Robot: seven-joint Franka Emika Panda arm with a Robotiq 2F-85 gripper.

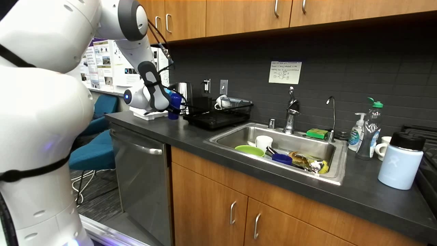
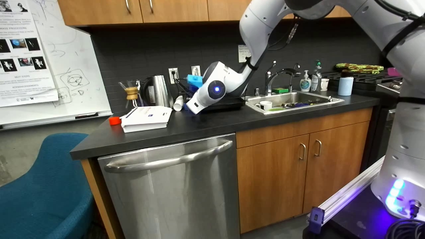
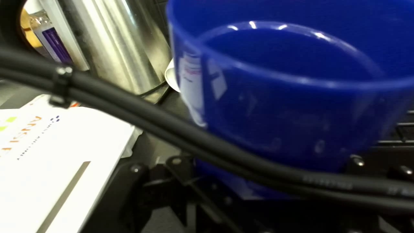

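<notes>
A deep blue cup [image 3: 271, 112] fills much of the wrist view, its open rim facing up. In exterior view 1 the same blue cup [image 1: 174, 106] is close to upright, with its base at the left counter beside the drying rack. My gripper [image 1: 174, 110] is at the lower part of the cup. Dark finger linkages [image 3: 186, 167] lie at the cup's left side in the wrist view, and dark parts also show at its right. A black cable crosses in front, so whether the fingers grip the cup or stand clear is hidden. The arm covers most of this in exterior view 2.
A white box [image 2: 146, 118] and steel kettle [image 2: 161, 91] stand left of the cup. The black drying rack [image 1: 217, 117] is close on its right. Further right, the sink [image 1: 223, 140] holds several dishes. Counter in front of the rack is clear.
</notes>
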